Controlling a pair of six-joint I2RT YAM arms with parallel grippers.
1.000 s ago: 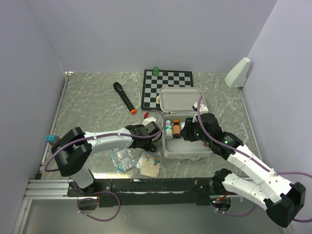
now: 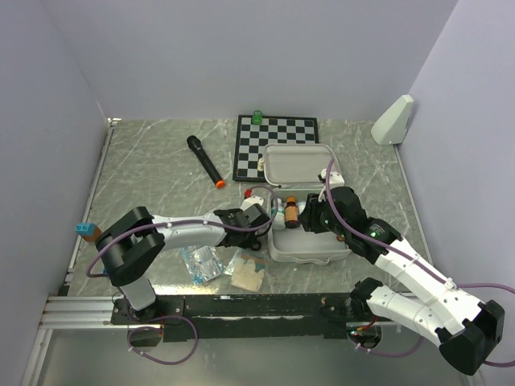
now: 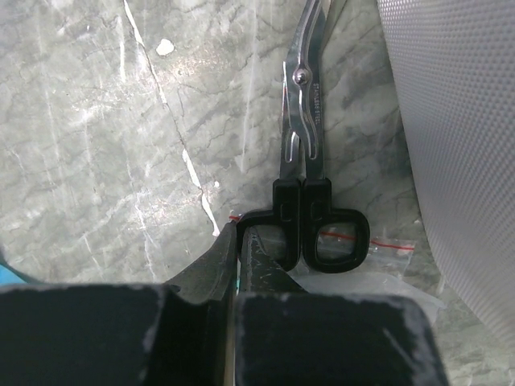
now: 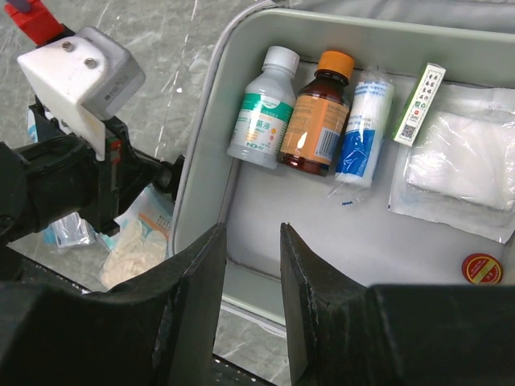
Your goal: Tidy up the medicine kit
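Black-handled scissors [image 3: 326, 217] lie on the marble beside the kit box, over a clear zip bag, in the left wrist view. My left gripper is shut, its tips at the scissors' left handle loop. The open kit box [image 4: 338, 233] holds a white bottle [image 4: 262, 117], a brown bottle [image 4: 314, 125], a rolled bandage [image 4: 362, 133], a thin carton [image 4: 418, 104], a packet [image 4: 459, 161] and a red tin [image 4: 483, 268]. My right gripper hangs open over the box, nothing between its fingers.
Bags [image 2: 247, 274] [image 2: 201, 263] lie at the front edge. The box lid [image 2: 298, 163] sits behind on a chessboard [image 2: 250, 137]. A microphone [image 2: 205, 161] lies back left; the middle left table is clear.
My left arm has shifted slightly toward the right and its gripper sits a little lower in the top view. The right arm has not moved.
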